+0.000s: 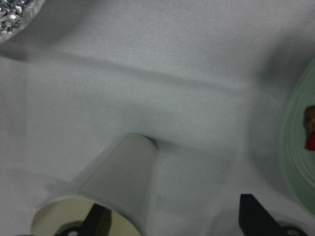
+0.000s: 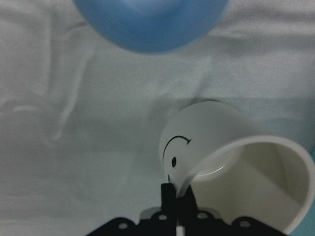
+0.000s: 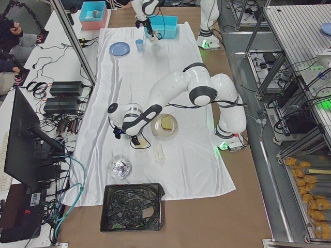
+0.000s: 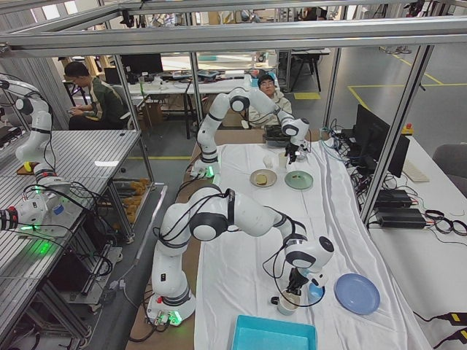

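My left gripper is open over a white cup [image 1: 118, 172] lying low in the left wrist view, one finger at the cup's mouth. A green plate [image 1: 295, 157] with something red and brown on it is to the right, crumpled foil [image 1: 10, 14] at the upper left. My right gripper is closed on the rim of a white mug with a smiley face [image 2: 206, 123]. A blue cup [image 2: 150, 39] stands near it.
A turquoise bin [image 4: 274, 332] is beside the right arm. A blue plate [image 3: 119, 48], a plate with a yellow sponge-like piece [image 3: 158, 130] and a black tray [image 3: 129, 219] are also on or by the white cloth. The cloth's middle is clear.
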